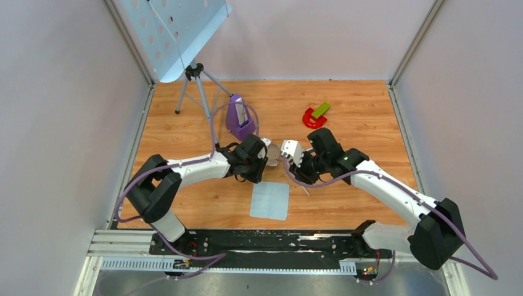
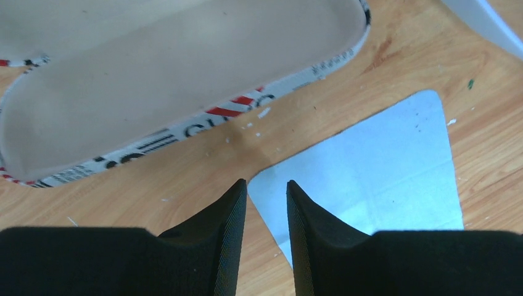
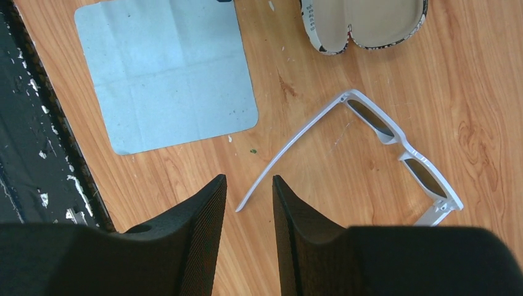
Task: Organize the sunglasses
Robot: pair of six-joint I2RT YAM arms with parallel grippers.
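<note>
White sunglasses (image 3: 380, 116) lie with a temple extended on the wood, right of the pale blue cloth (image 3: 166, 74) in the right wrist view. The open glasses case (image 2: 185, 55), with a printed rim, lies beyond the cloth, under my left gripper, whose fingers are part open with nothing seen between them. My right gripper hangs open and empty above the table, near the sunglasses' long temple tip. The top view shows both grippers (image 1: 256, 176) close together over the middle, partly hiding case and glasses.
A purple holder (image 1: 240, 123) and tripod stand at the back left, under a light board. A red ring (image 1: 311, 123) and green block (image 1: 322, 108) lie at the back right. The front right table is clear.
</note>
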